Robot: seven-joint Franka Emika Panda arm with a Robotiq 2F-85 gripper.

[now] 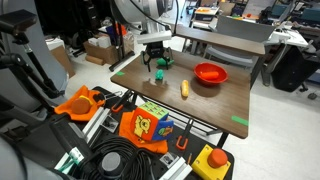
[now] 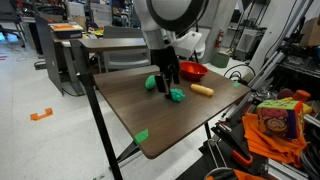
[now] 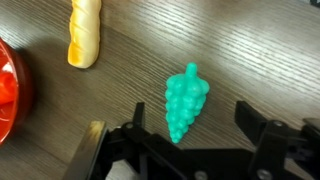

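A green bunch of toy grapes (image 3: 186,100) lies on the brown table, seen whole in the wrist view. My gripper stands over it with its fingers spread on either side and nothing held. In exterior view 1 the grapes (image 1: 159,75) rest just below the gripper (image 1: 154,64), with a small gap between them. Exterior view 2 also has the grapes (image 2: 176,95) on the tabletop under the fingers.
A yellow elongated toy (image 1: 184,89) and a red bowl (image 1: 211,73) are to the right of the grapes. Another green object (image 2: 151,83) sits close behind the gripper. A black cart with orange cloths and a toy cube on it stands in front of the table. The table's right part (image 1: 225,105) has the red bowl on it.
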